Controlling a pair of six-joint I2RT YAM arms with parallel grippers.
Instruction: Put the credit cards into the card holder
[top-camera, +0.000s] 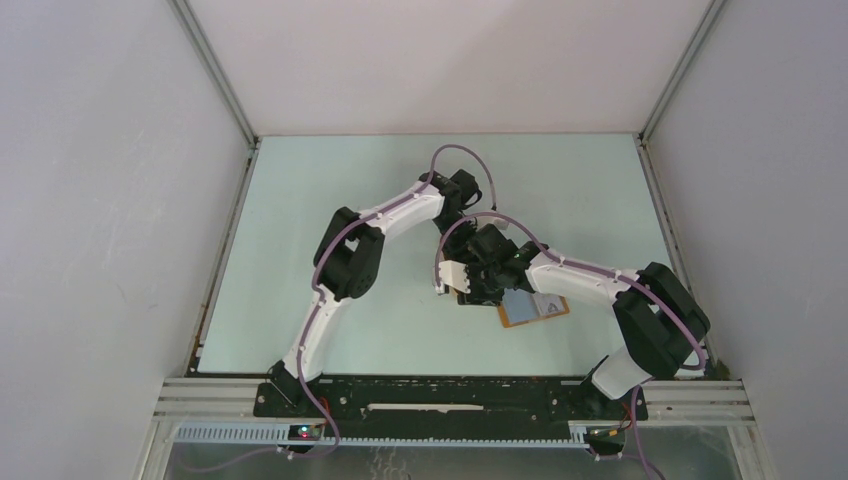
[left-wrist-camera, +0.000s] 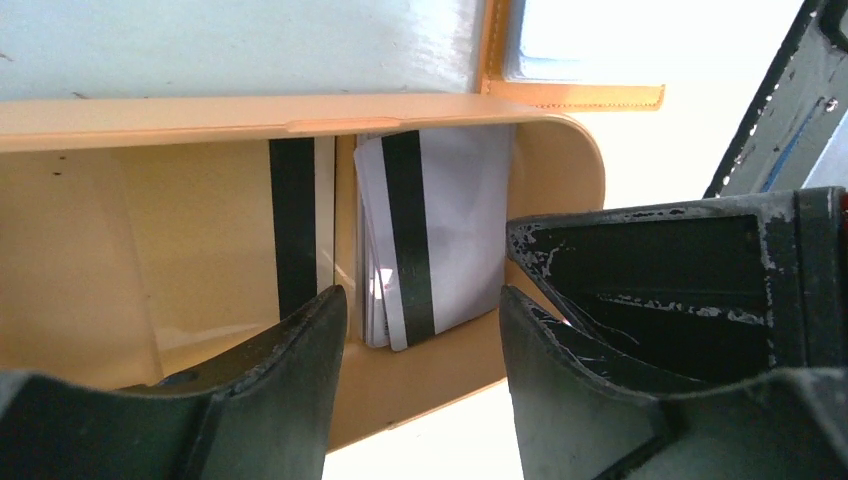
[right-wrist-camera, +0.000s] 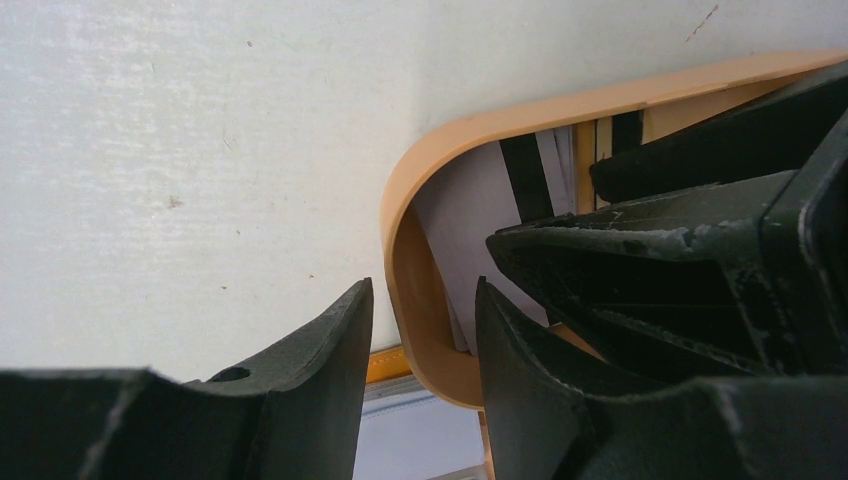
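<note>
The tan card holder (left-wrist-camera: 430, 400) stands open. White cards (left-wrist-camera: 460, 220) with black stripes rest inside it, and another black-striped card (left-wrist-camera: 295, 220) shows in a neighbouring compartment. My left gripper is part open above the holder, its fingertips apart with striped cards visible beyond the gap. At the holder's rounded end, my right gripper is also part open; the tan wall (right-wrist-camera: 398, 270) runs down into the gap between its fingers. Contact with the wall cannot be told. From above, the two grippers mostly hide the holder.
An orange-edged flat piece with pale panels (top-camera: 533, 307) lies on the table beside the right gripper. The grippers are very close together; the left gripper's dark fingers (right-wrist-camera: 640, 250) cross the right wrist view. Left of them the table (top-camera: 280, 230) is bare.
</note>
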